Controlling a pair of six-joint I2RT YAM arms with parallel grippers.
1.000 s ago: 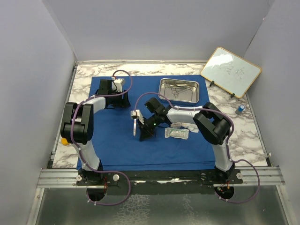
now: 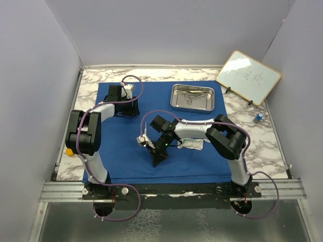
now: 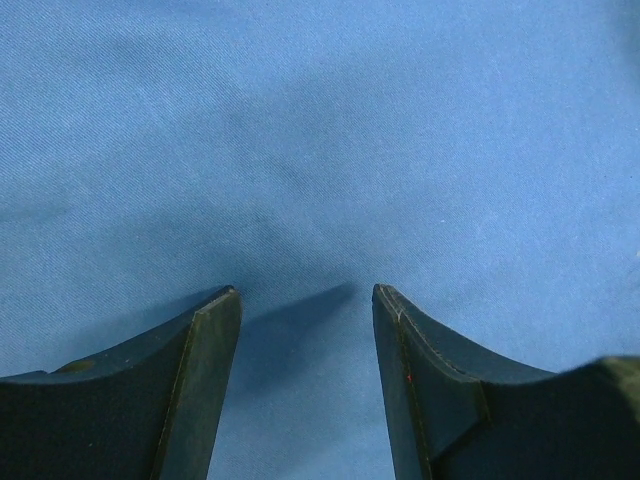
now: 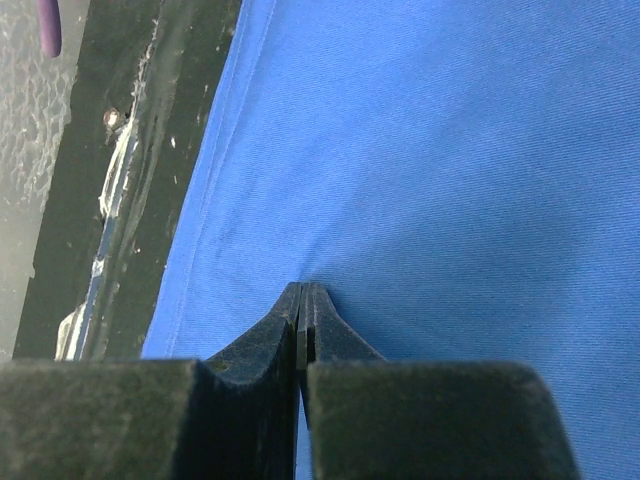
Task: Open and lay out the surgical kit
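A blue drape [image 2: 126, 161] lies unfolded over most of the table. Towards its back right, a steel tray [image 2: 174, 100] holds several metal instruments [image 2: 194, 96]. White packets [image 2: 193, 143] rest on the cloth, partly under the right forearm. My right gripper is shut over the front part of the drape; no cloth shows between its fingertips. Over the back left of the drape, my left gripper is held part open, with only blue cloth visible beyond the gap.
A whiteboard [image 2: 248, 75] leans at the back right, and a small blue-capped bottle [image 2: 258, 118] stands on bare marble. Something yellow [image 2: 69, 152] sits at the left edge. The drape's front left is free of objects.
My right gripper has moved towards the front of the table, and its wrist has tilted. The left arm, tray and packets look unmoved in the top view.
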